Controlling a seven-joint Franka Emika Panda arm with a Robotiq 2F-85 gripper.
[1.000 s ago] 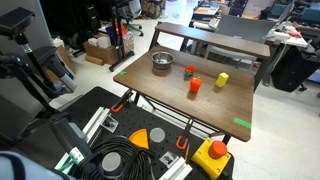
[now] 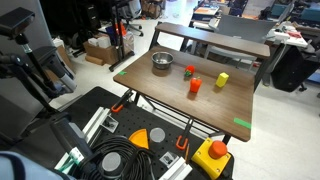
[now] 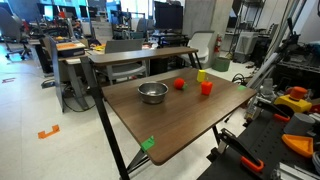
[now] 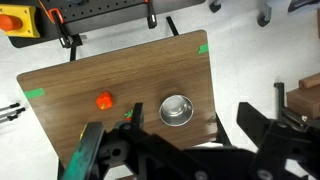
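Observation:
A shiny metal bowl [image 2: 162, 60] stands toward the left of the brown wooden table [image 2: 150, 76]. Right of it, toward the middle, are a small red item with a bit of green [image 2: 189, 71] and a brighter red-orange object [image 2: 195, 85]. A yellow block [image 2: 223, 78] lies farther right. Seen from above in the wrist view, my gripper is open, its dark fingers spread wide on either side of the bowl [image 4: 176, 110]. The bowl is on the tabletop below, and nothing shows gripped. One finger partly covers the small objects near it.
Green tape strips [image 4: 35, 93] mark the table's edges. A second, longer table [image 3: 145, 55] stands behind. A black bench in front carries cables [image 2: 115, 155], clamps and a yellow box with a red button [image 2: 212, 155]. The table's front half is clear.

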